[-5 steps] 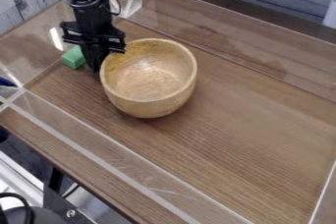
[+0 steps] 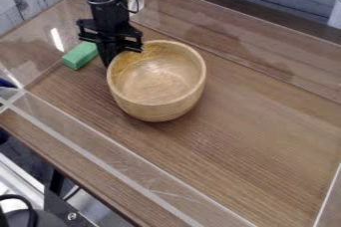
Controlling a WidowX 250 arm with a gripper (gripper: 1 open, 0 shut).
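Note:
A wide beige bowl [image 2: 163, 82] sits on the wooden table, left of centre. The black gripper [image 2: 123, 48] is at the bowl's upper-left rim, its fingertips touching or very near it; whether it is shut on the rim is unclear. A green block [image 2: 80, 54] lies just left of the gripper on the table.
The wooden table [image 2: 240, 161] is bare to the right of and in front of the bowl. A dark cable lies at the lower-left corner. A pale wall stands along the top left.
The gripper and bowl have shifted slightly rightward since about a second ago, and more of the green block now shows.

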